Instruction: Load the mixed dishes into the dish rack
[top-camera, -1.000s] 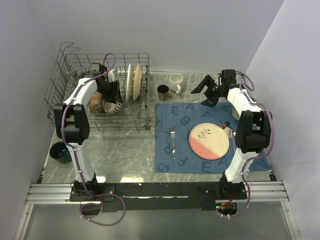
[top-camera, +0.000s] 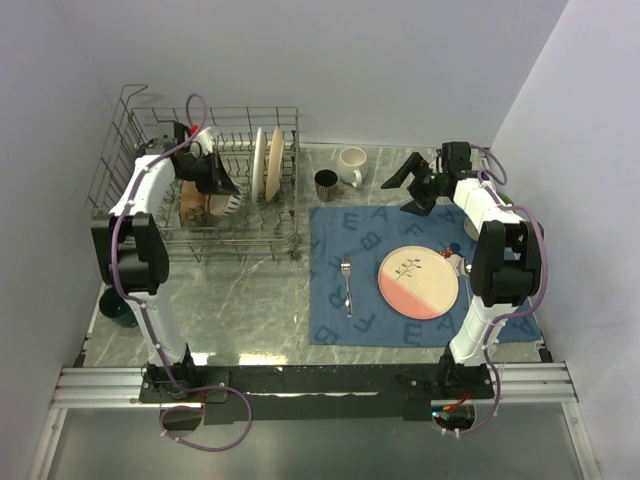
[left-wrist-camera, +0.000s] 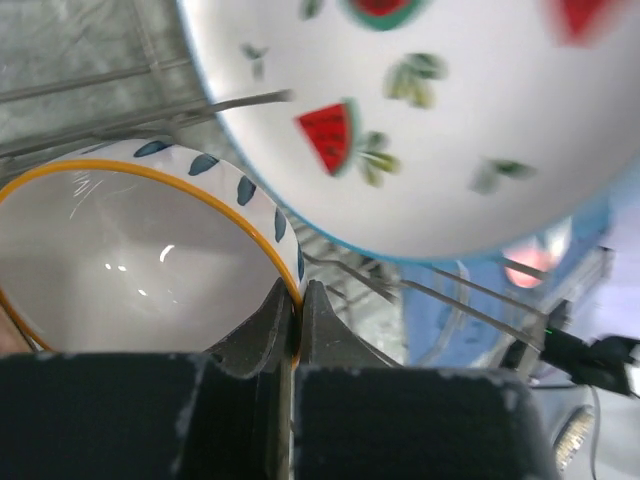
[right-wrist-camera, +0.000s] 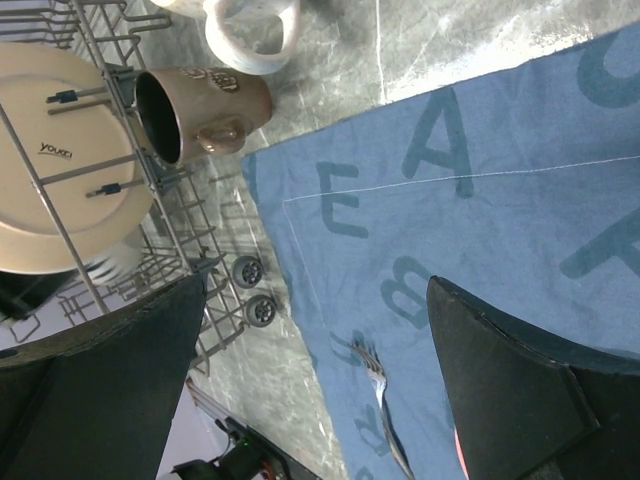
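Note:
Inside the wire dish rack (top-camera: 270, 243), my left gripper (top-camera: 232, 190) is shut on the rim of a white bowl (left-wrist-camera: 110, 270) with an orange edge and blue leaf marks. The bowl is tilted beside a brown dish (top-camera: 191, 205). Two plates stand upright in the rack: a white one with watermelon prints (left-wrist-camera: 360, 130) and a cream one (top-camera: 274, 165). Over the right of the counter, my right gripper (top-camera: 402, 188) stands open, nothing between its fingers. A pink and cream plate (top-camera: 418, 283) and a fork (top-camera: 347, 285) lie on the blue cloth.
A brown mug (top-camera: 326, 184) and a white mug (top-camera: 352, 166) stand right of the rack. A dark green bowl (top-camera: 118, 305) sits at the front left. Bare counter lies in front of the rack.
The left arm swung a little to the left, the bowl tilting slightly. The right arm stayed still.

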